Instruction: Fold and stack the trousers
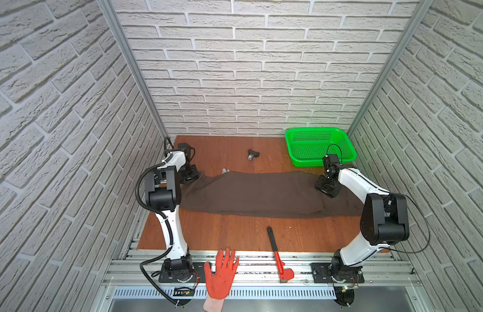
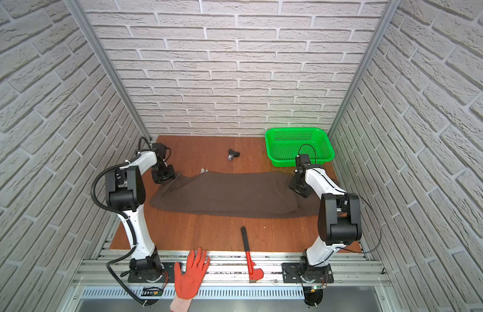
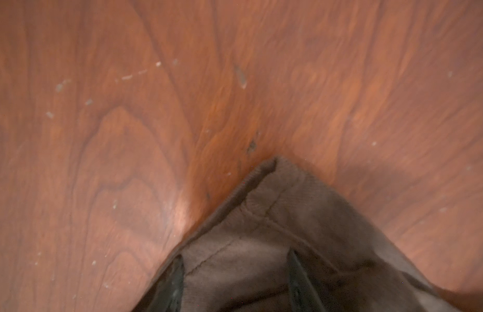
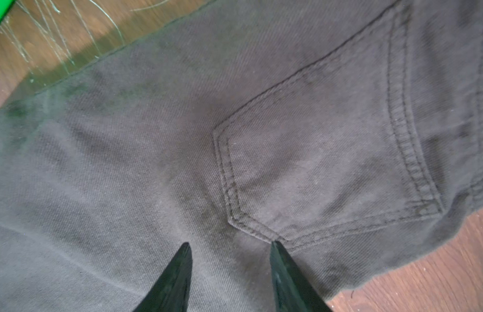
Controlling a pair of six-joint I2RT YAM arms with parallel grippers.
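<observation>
Brown trousers (image 1: 262, 192) lie stretched lengthwise across the table, one leg along the other. Their hem end (image 3: 267, 208) is at the left and a stitched back pocket (image 4: 324, 150) shows toward the right. Over the hem corner, my left gripper stands open, its fingers (image 3: 171, 286) apart above the cloth. My right gripper is open too, above the fabric beside the pocket, with nothing held between its fingers. In the top left view the right arm covers part of the waist end.
A green basket (image 1: 290, 148) stands at the back right, close behind the right gripper (image 1: 328, 187). A small dark object (image 1: 253, 154) lies at the back middle. Along the front are a red wrench (image 1: 279, 262) and a red glove (image 1: 220, 275). Bare table shows in front of the trousers.
</observation>
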